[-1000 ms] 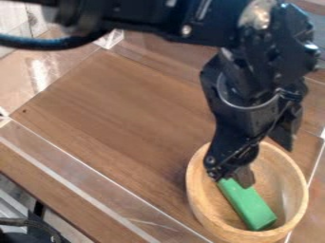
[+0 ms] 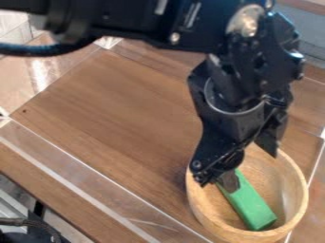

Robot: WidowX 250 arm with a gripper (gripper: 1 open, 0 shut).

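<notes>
A round light-wood bowl (image 2: pixel 290 199) sits at the lower right of the camera view. Inside it lies a green block (image 2: pixel 252 205), slanting from upper left to lower right. My black gripper (image 2: pixel 244 161) hangs over the bowl with its fingers open; the near fingertip is down at the block's upper end, and whether it touches is unclear. The far finger is partly hidden behind the gripper body.
A bare wooden board (image 2: pixel 108 119) fills the left and middle, with clear strips along its edges. A metal frame and black parts show at the lower left, and a dark cable crosses the top left.
My gripper has shifted very slightly left over the bowl. The bowl and green block have not visibly moved.
</notes>
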